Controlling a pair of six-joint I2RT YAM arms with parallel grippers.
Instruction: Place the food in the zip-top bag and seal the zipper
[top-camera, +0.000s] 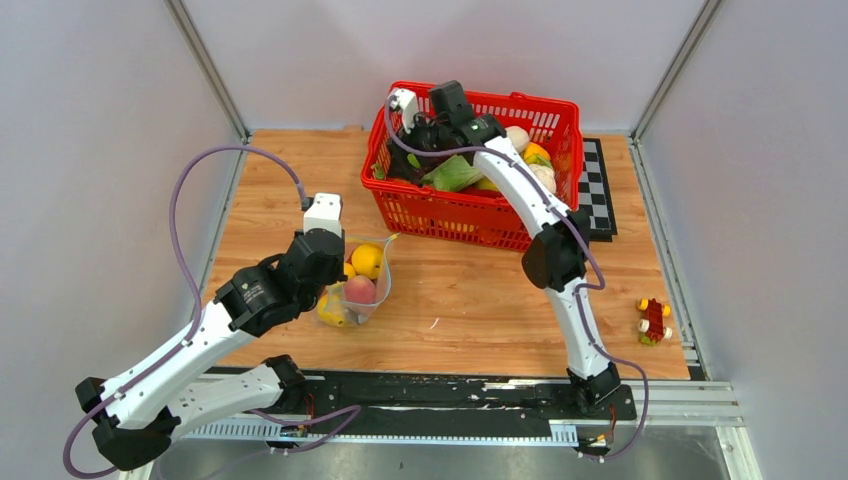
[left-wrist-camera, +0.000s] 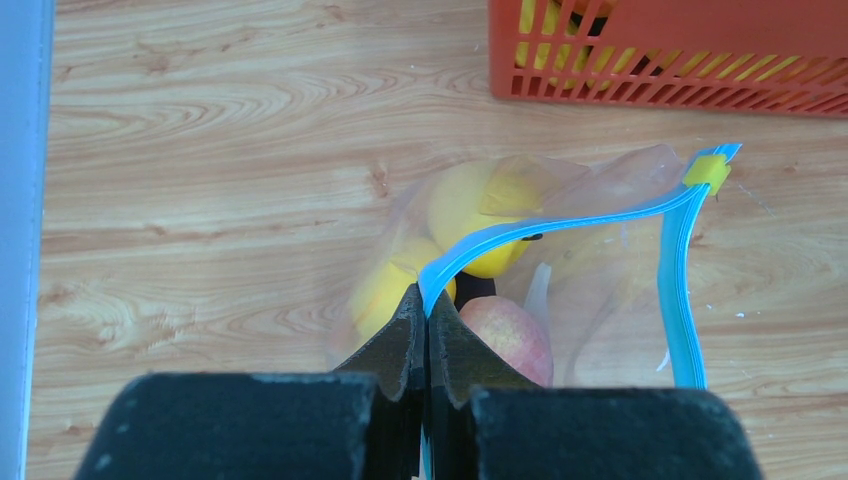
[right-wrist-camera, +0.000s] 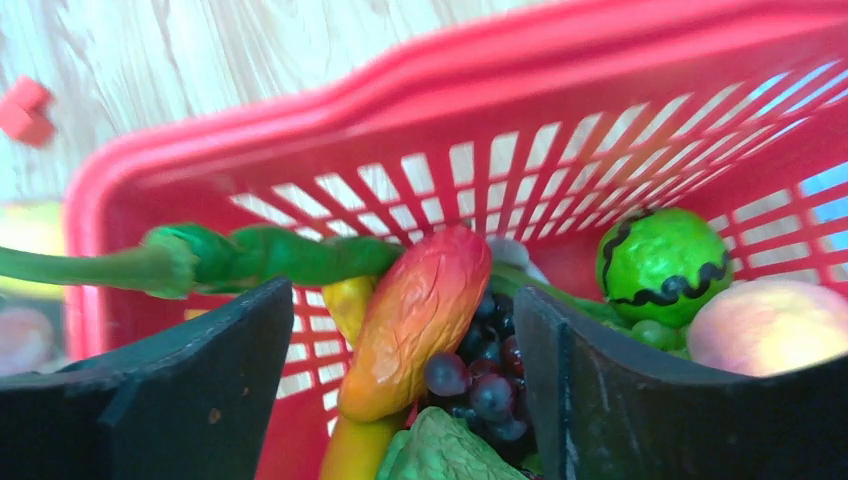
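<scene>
The clear zip top bag (top-camera: 355, 305) stands at the table's centre left with yellow fruit (left-wrist-camera: 470, 205) and a pinkish peach (left-wrist-camera: 505, 335) inside. My left gripper is shut on the bag's blue zipper rim, holding its mouth open. A yellow slider (left-wrist-camera: 706, 174) sits at the rim's far corner. My right gripper is over the red basket (top-camera: 450, 215), fingers apart above a mango (right-wrist-camera: 420, 310) and dark grapes (right-wrist-camera: 490, 395). A green vegetable, a watermelon ball (right-wrist-camera: 662, 260) and other produce lie around them.
A checkered board (top-camera: 595, 180) lies right of the basket, and a toy car (top-camera: 653, 320) sits at the right edge. The table between bag and right side is clear.
</scene>
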